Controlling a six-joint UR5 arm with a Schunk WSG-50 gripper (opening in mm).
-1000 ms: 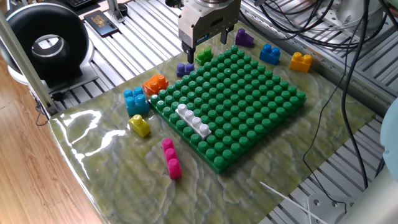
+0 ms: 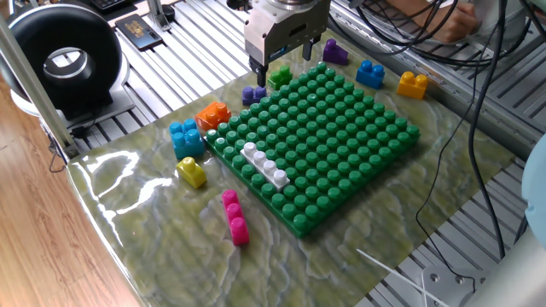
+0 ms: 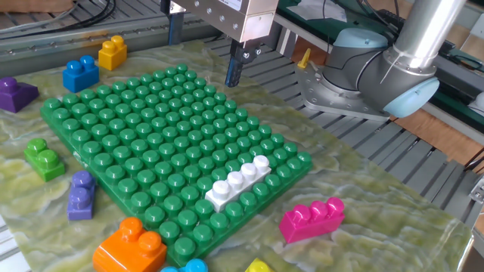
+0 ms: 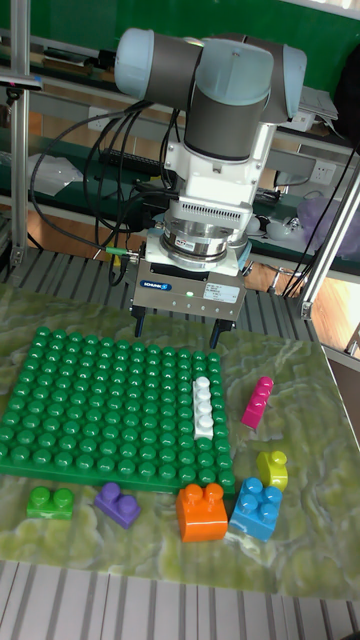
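Observation:
My gripper hangs above the table with its two fingers wide apart, open and empty; in the second view the gripper also shows clear space between its fingers. Below lies a green studded baseplate. Near one edge of that plate sits a white four-stud brick, flat among the green studs. A pink brick lies on the table beside the plate, off the white brick's side. In the third view the gripper appears beyond the plate's far edge.
Loose around the plate are orange, light blue, yellow, lilac, green, purple, blue and amber bricks. A person's hand shows behind cables.
A person's arm and hand have come into view at the top right, behind the cables. My gripper, the plate and the bricks have not visibly moved.

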